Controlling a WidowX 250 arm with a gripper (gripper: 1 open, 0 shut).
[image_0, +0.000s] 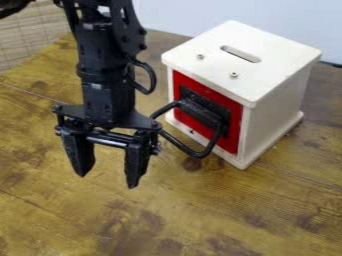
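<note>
My black gripper hangs open over the wooden table at the left of the camera view, with nothing between its fingers. To its right stands a white wooden box with a slot and two screws on top and a red front panel. A black door sits in that panel, with a bent black handle sticking out toward my gripper.
The wooden table is bare in the front. A white wall runs behind, and a woven mat shows at the top left.
</note>
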